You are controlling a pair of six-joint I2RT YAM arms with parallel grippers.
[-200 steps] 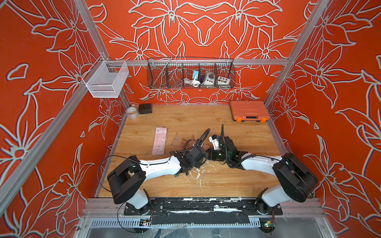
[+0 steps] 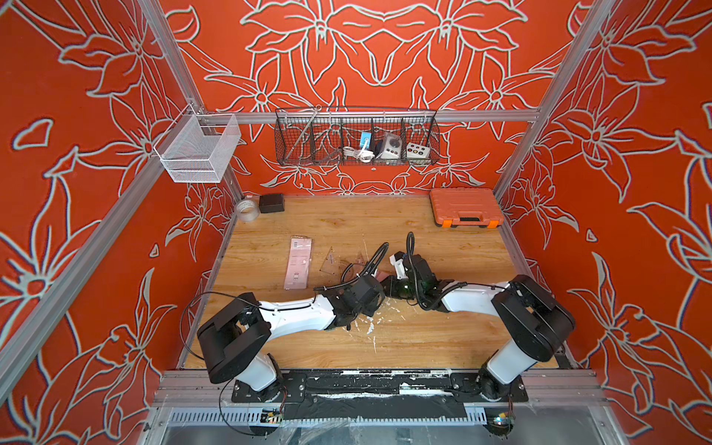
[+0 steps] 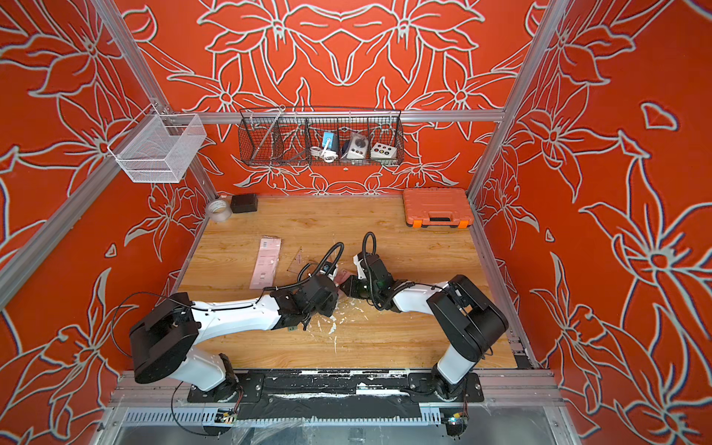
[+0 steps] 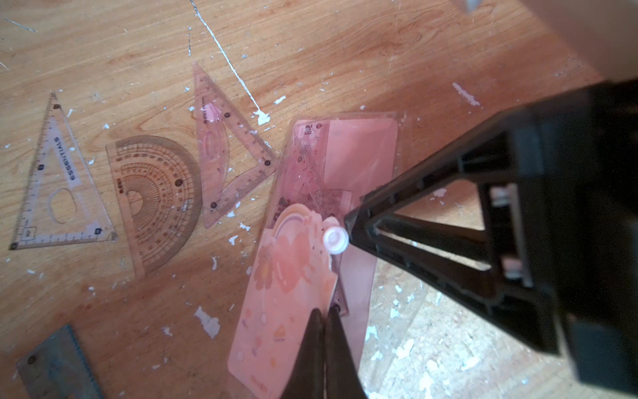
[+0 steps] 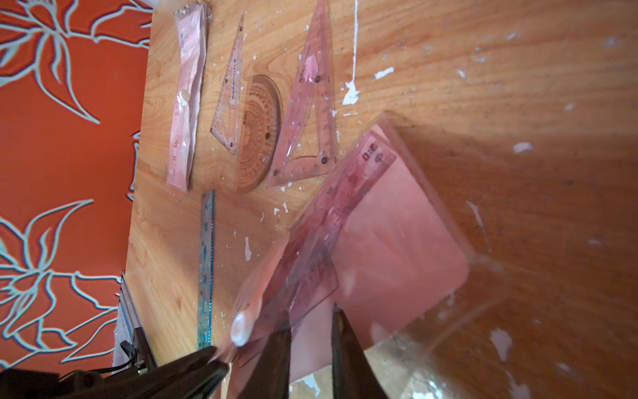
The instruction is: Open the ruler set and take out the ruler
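The pink ruler case (image 5: 412,239) lies at the middle with its printed flap (image 4: 285,286) lifted aside and clear rulers (image 5: 312,252) inside. My left gripper is shut at the flap's edge; whether it pinches it is unclear. My right gripper is shut, low over the case, with nothing visible between its fingers. To the left lie a clear triangle (image 4: 59,179), a protractor (image 4: 159,199), a pink triangle (image 4: 232,193) and a blue ruler (image 5: 206,266).
A long pink packet (image 2: 298,263) lies left of the set. An orange toolbox (image 2: 465,207), black box (image 2: 271,202) and tape roll (image 2: 247,210) stand at the back. Wire baskets hang above. The back middle is clear.
My right arm has shifted inward and away from the front edge. My left gripper has moved very slightly; my right gripper has moved down and toward the back.
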